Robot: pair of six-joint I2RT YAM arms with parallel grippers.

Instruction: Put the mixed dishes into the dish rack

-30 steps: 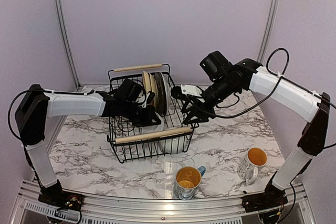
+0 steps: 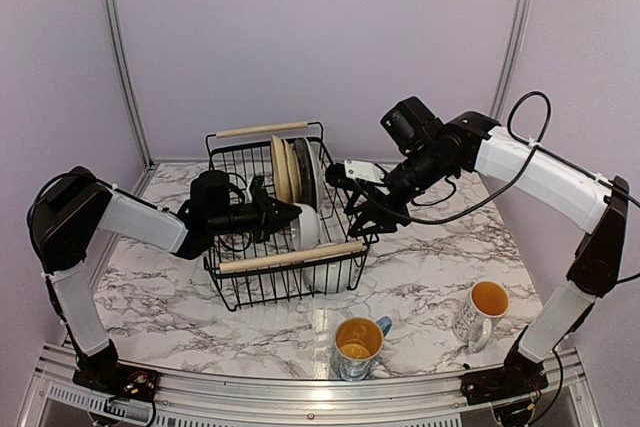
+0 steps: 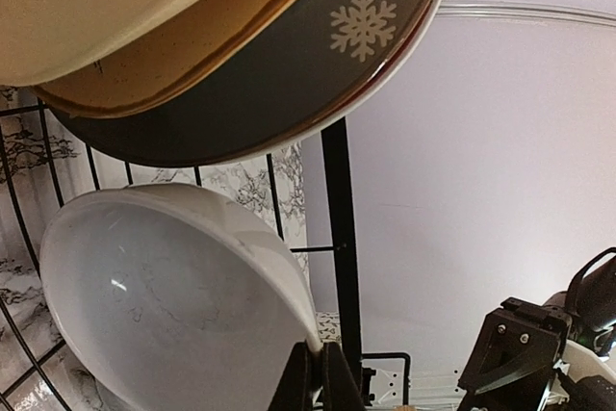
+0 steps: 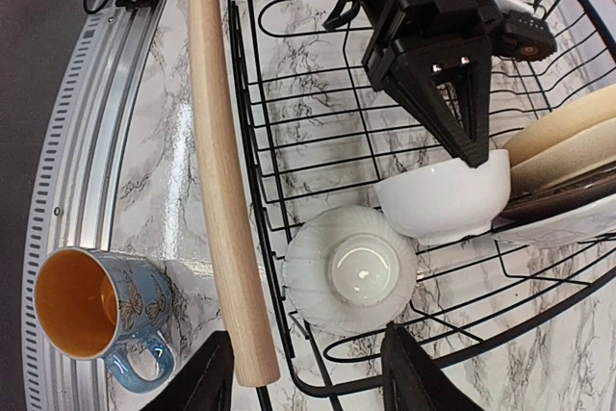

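Note:
The black wire rack (image 2: 225, 287) holds upright plates (image 2: 285, 172) in cream, brown and dark grey. My left gripper is shut on the rim of a white bowl (image 4: 443, 194), tilted on its side beside the plates. A second white bowl (image 4: 348, 267) lies lower in the rack, near the front rail. My right gripper hangs over the rack's right front, open, with nothing seen between its fingers.
A blue mug (image 2: 357, 352) with orange inside stands in front of the rack, and a white mug (image 2: 475, 317) stands at the front right. The marble counter right of the rack is clear.
My left gripper has risen and shifted slightly with the white bowl at its tips, exposing more of the bowl. The right arm looks unmoved.

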